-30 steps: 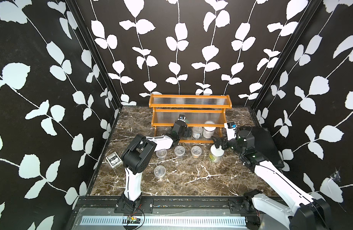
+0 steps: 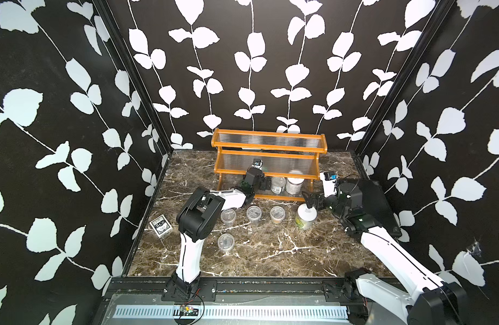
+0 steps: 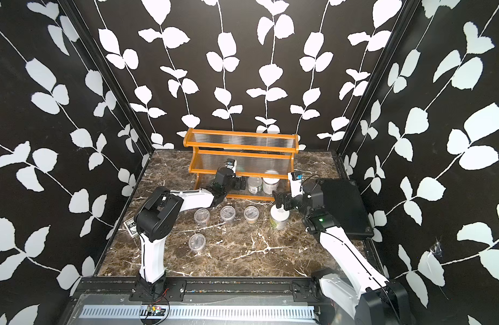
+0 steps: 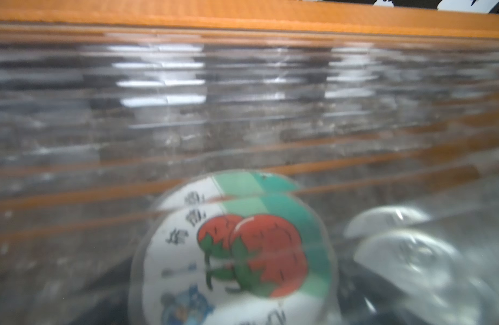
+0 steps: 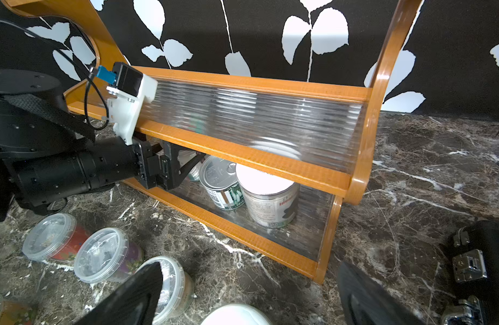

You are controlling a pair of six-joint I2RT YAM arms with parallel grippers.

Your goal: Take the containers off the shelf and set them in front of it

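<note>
Seen through the clear shelf board in the left wrist view is a round lid [image 4: 260, 243] with a tomato picture, perhaps a seed jar's. Dark fingers [image 4: 106, 287] of my open left gripper show blurred on both sides of it; contact cannot be made out. That gripper reaches into the lower level of the orange-framed shelf [image 5: 249, 157], left of a can [image 5: 219, 181] with a green label and a larger white-lidded can [image 5: 268, 197]. My right gripper [image 2: 309, 199] is open at the shelf's front right, over a white-lidded jar [image 2: 306, 213].
Several clear-lidded tubs, among them one [image 5: 103, 254] with dark purple contents, stand before the shelf. A black case [image 2: 376, 203] lies at the right and a small box [image 2: 161, 226] at the left. The front middle of the counter is mostly clear.
The shelf has shifted slightly backward, its top edge now higher in the top left view. My left arm has moved a little to the right; the right arm looks nearly unchanged.
</note>
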